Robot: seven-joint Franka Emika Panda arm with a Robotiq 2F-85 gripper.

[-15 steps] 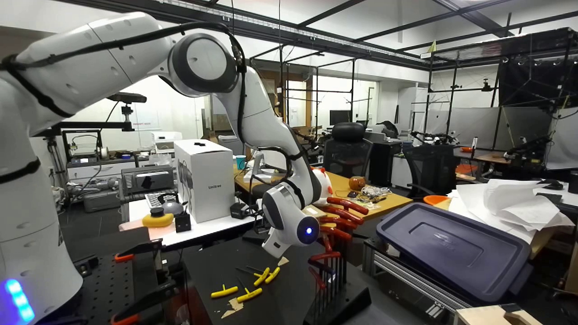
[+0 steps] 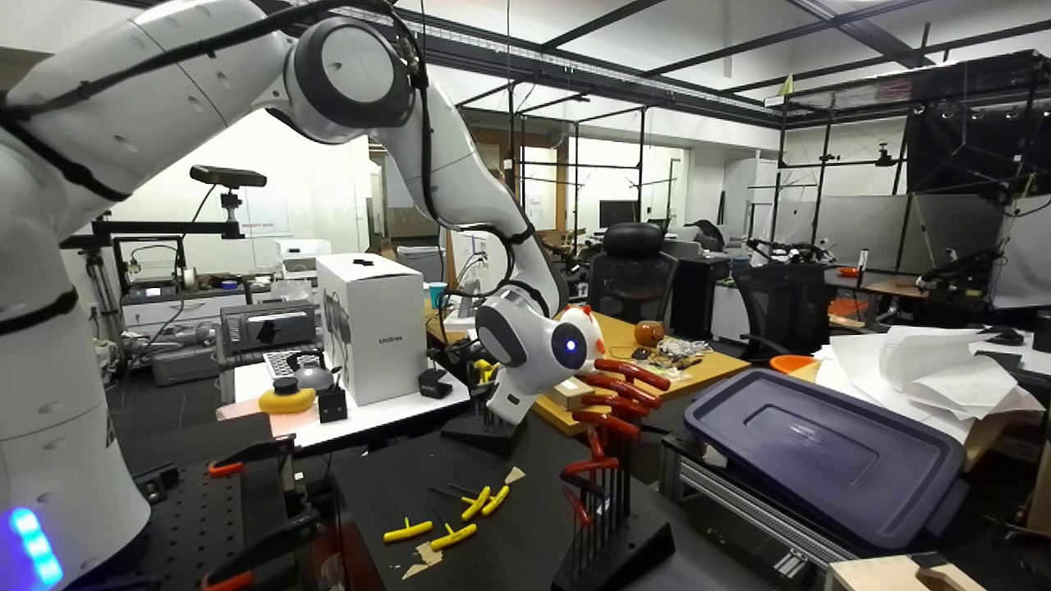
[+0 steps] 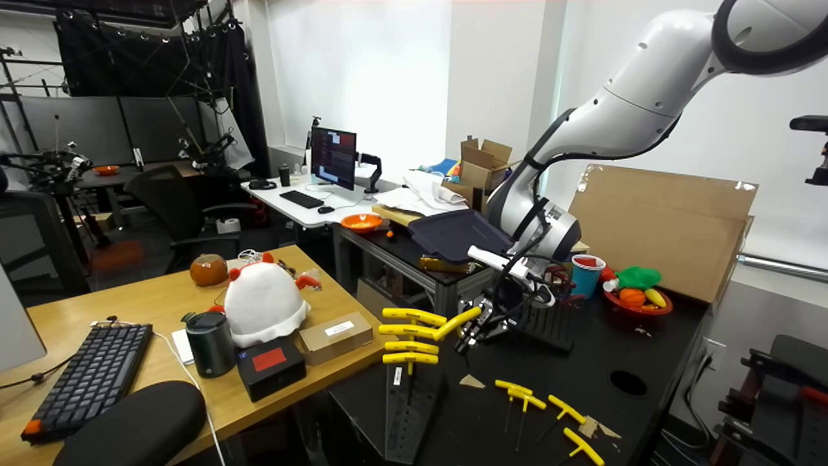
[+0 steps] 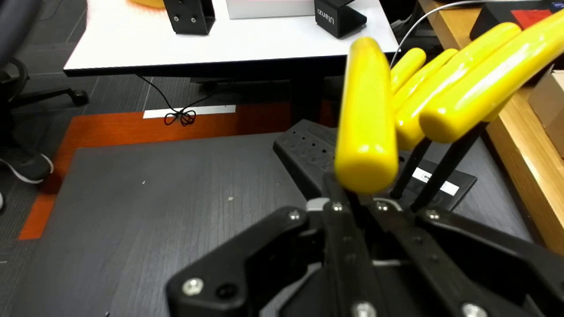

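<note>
My gripper is shut on the shaft of a yellow T-handle hex key (image 4: 366, 116), just below its handle. In exterior view 2 this held key (image 3: 459, 322) is at an angle beside the handles of several yellow keys (image 3: 411, 347) standing in a black holder (image 3: 403, 423). The gripper (image 3: 470, 334) is to the right of those handles. Most of the held shaft is hidden, so I cannot tell where its tip is. More yellow keys (image 3: 521, 395) lie loose on the black table (image 3: 481, 435).
A second holder (image 2: 640, 552) with several red-handled keys (image 2: 608, 423) stands on the table in exterior view 1. A wooden desk (image 3: 341, 365) with a cardboard box (image 3: 336, 335) adjoins the yellow-key holder. Left of the holder, the tabletop (image 4: 158, 211) looks clear in the wrist view.
The arm's hand has risen and moved slightly back, away from the exterior view 1 camera. The loose yellow keys on the table lie where they were.
</note>
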